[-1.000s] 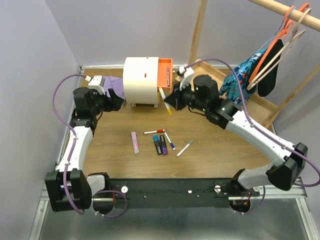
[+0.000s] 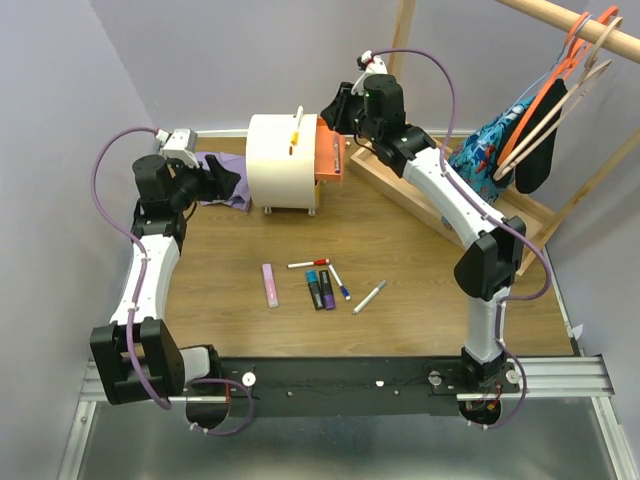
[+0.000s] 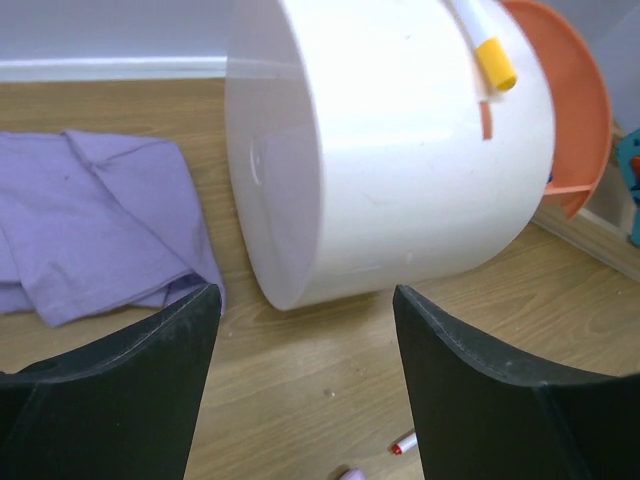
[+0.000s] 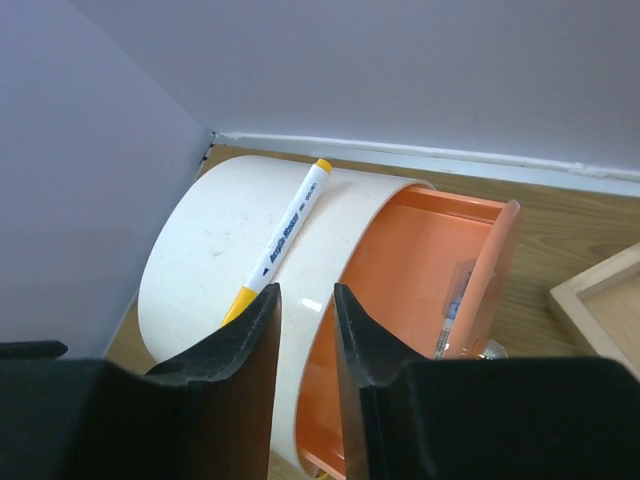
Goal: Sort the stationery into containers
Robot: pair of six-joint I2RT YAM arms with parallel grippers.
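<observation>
A white marker with yellow ends [image 2: 297, 130] [image 4: 290, 230] lies on top of the white rounded container [image 2: 280, 175]. My right gripper [image 2: 328, 116] hovers over it, part open, its gap empty; one finger overlaps the marker's near end in the right wrist view. The container's orange drawer [image 4: 385, 270] is pulled out and holds a slim pen [image 4: 447, 325]. Left of the container, my left gripper [image 2: 226, 180] stands open and empty. On the table lie a pink stick [image 2: 270, 285], a red-capped marker [image 2: 308, 264], a blue-capped marker [image 2: 340, 282], two dark markers [image 2: 327, 290] and a white pen [image 2: 369, 297].
A folded purple cloth [image 3: 110, 230] lies by the container's left side. Behind my right arm is a wooden tray [image 2: 405, 195], below a rack with hangers [image 2: 575, 70] and clothes [image 2: 480, 150]. Bare table surrounds the loose pens.
The yellow-ended marker went from in front of the drawer, at my right gripper, up onto the container. My right arm moved back and up; the left shifted slightly left.
</observation>
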